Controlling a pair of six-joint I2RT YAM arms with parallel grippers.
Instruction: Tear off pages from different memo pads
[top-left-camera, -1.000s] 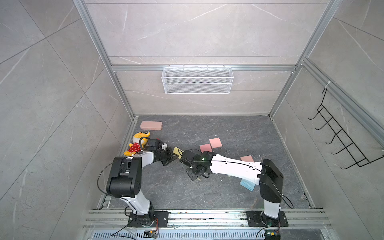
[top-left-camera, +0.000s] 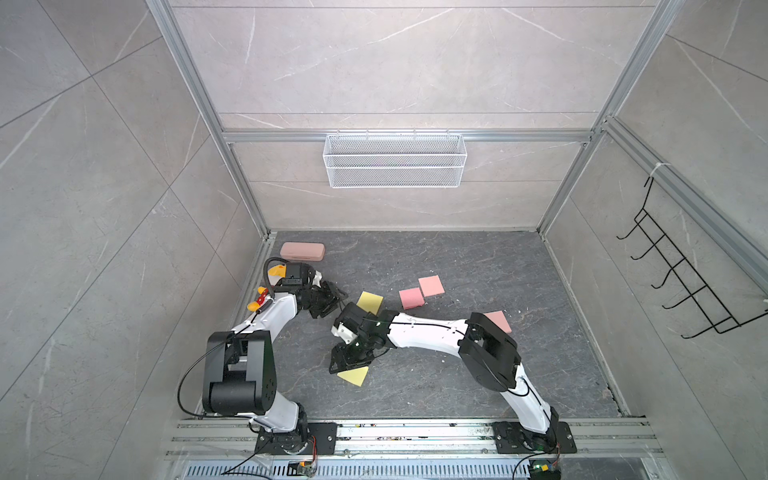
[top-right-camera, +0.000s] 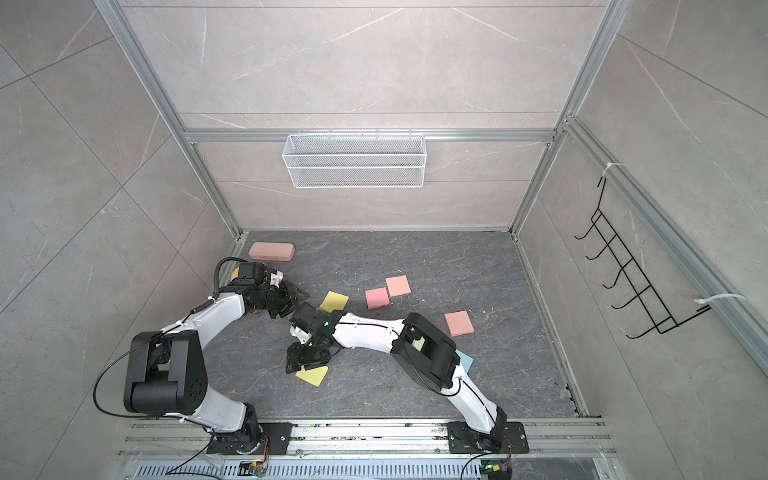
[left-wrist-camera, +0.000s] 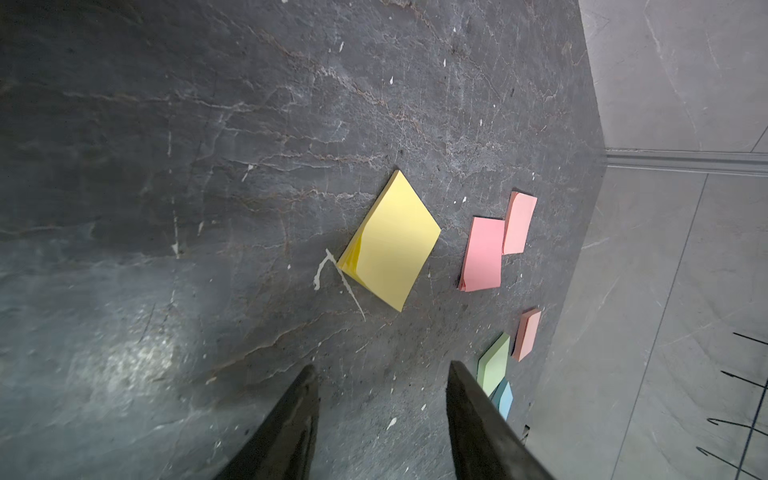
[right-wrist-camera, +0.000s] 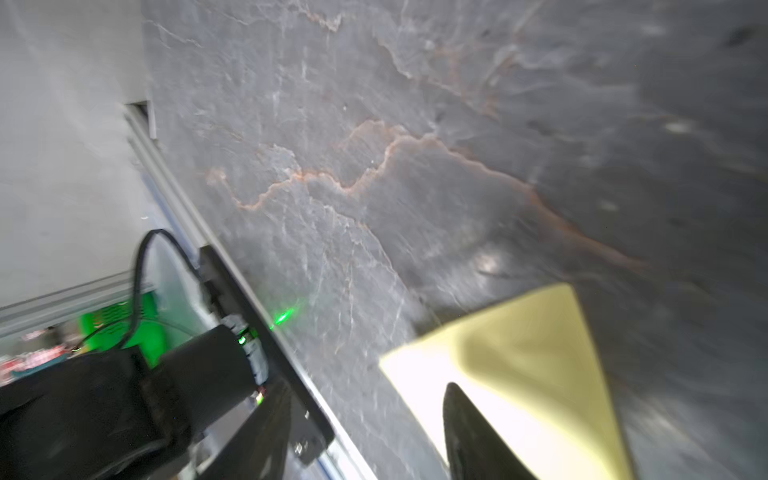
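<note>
A yellow memo pad (left-wrist-camera: 391, 240) lies alone below my open left gripper, with a darker yellow edge at one corner. Pink pads (left-wrist-camera: 482, 252) (left-wrist-camera: 518, 222), a further pink pad (left-wrist-camera: 526, 334), a green pad (left-wrist-camera: 492, 364) and a blue pad (left-wrist-camera: 502, 398) lie to its right. My right gripper is open and low over a yellow sheet (right-wrist-camera: 512, 376) near the front of the floor; nothing shows held in either gripper.
A pink case (top-left-camera: 302, 251) lies at the back left and a toy (top-left-camera: 257, 302) is mostly behind my left arm. The back middle floor is clear. Side walls bound the space.
My left gripper has moved up and left off the yellow pad. My right gripper has moved left toward the front, and more of the front yellow sheet shows.
</note>
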